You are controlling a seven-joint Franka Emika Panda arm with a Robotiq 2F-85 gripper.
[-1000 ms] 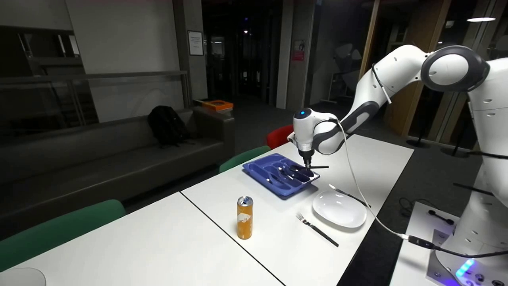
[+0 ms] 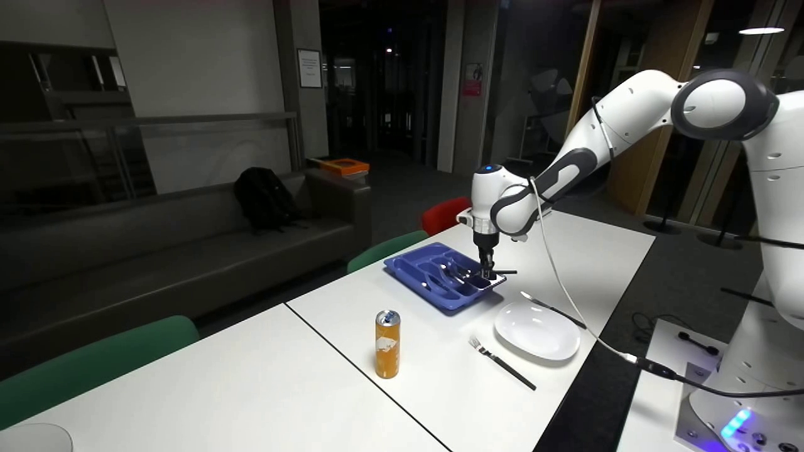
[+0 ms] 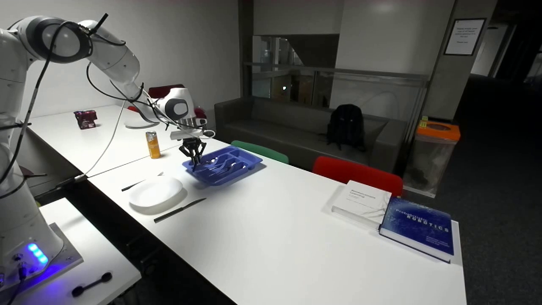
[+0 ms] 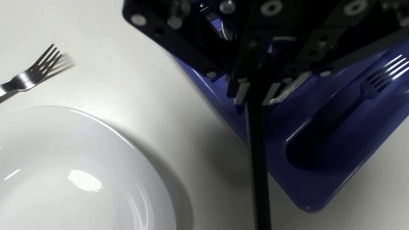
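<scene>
My gripper is shut on a black utensil handle (image 4: 257, 164), which runs out from between the pads toward the bottom of the wrist view. The utensil's other end is hidden behind the gripper, so its kind cannot be told. Below and around the fingers is the blue cutlery tray (image 4: 306, 197), divided into compartments, with a black-handled fork (image 4: 370, 88) in one of them. In exterior view 1 the gripper (image 2: 487, 275) is at the tray's right end, and the held handle sticks out past the rim. Several other utensils lie in the tray.
A white plate (image 2: 537, 331) stands by the table edge, between a loose fork (image 2: 503, 365) and a knife (image 2: 552, 309). An orange can (image 2: 388, 344) stands upright in front of the tray. Two books (image 3: 361, 201) lie at the far end; the table between is clear.
The gripper and the handle it holds have come down a little toward the tray, and the wrist has tilted slightly. Tray, plate, can and loose cutlery are where they were.
</scene>
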